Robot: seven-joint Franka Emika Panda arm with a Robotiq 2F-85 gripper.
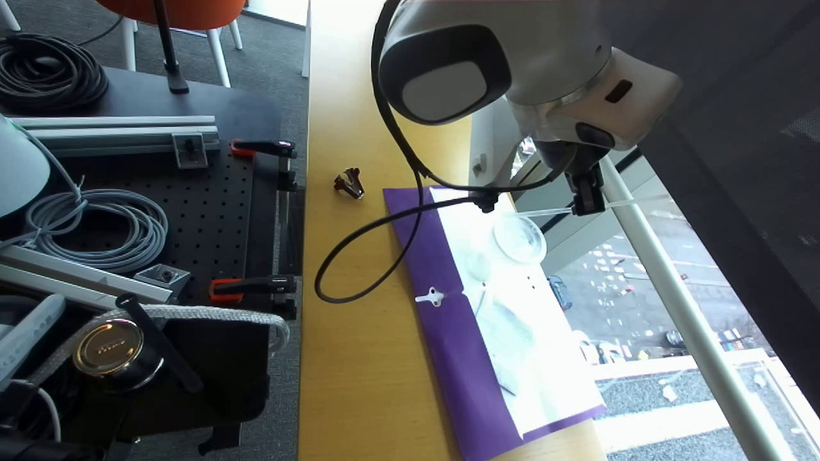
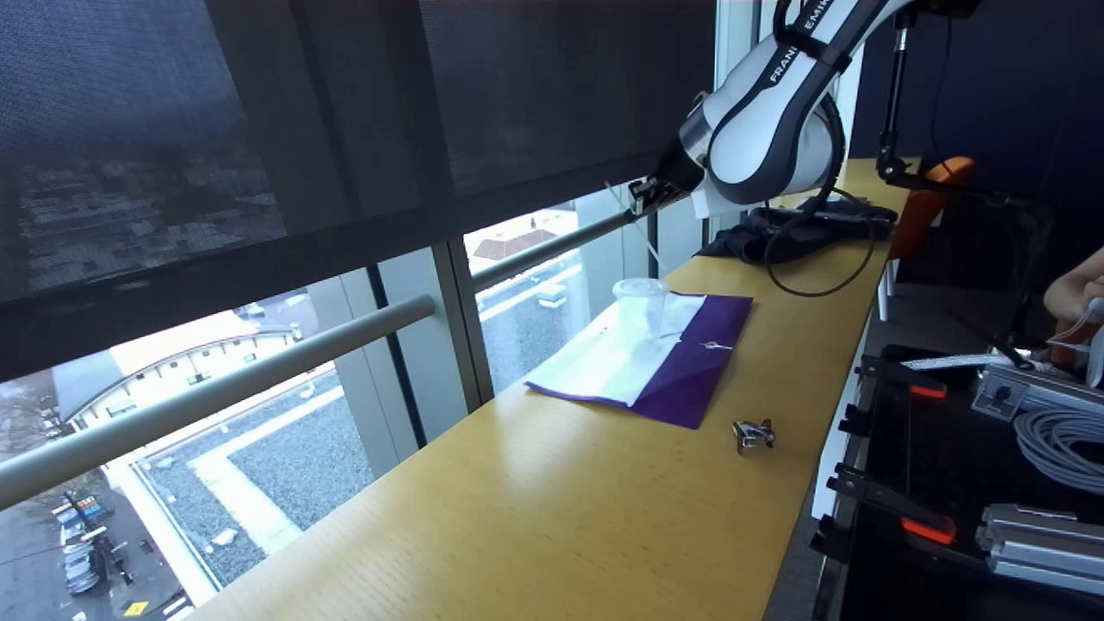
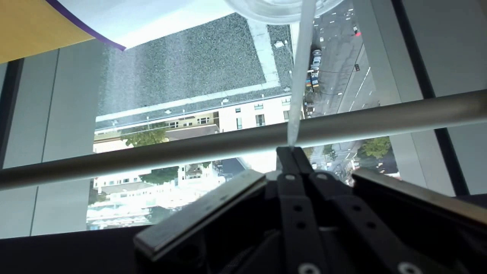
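A clear plastic cup with a lid [image 1: 520, 239] stands upright on the white sheet, near the window. My gripper [image 1: 587, 192] is above and to the window side of the cup, shut on a thin translucent straw [image 2: 631, 222]. From the fingertips [image 3: 285, 157] in the wrist view, the straw extends up across the image, passing in front of the lid rim [image 3: 269, 16]. Its lower end appears close to the cup's top in exterior view 2; whether they touch, I cannot tell.
A purple folder [image 1: 461, 338] lies under the white sheet [image 1: 553, 361], with a small silver key-like piece [image 1: 431, 297] on it. A dark staple remover [image 1: 350, 183] sits on the wooden table. The window rail [image 3: 205, 148] runs close to my gripper.
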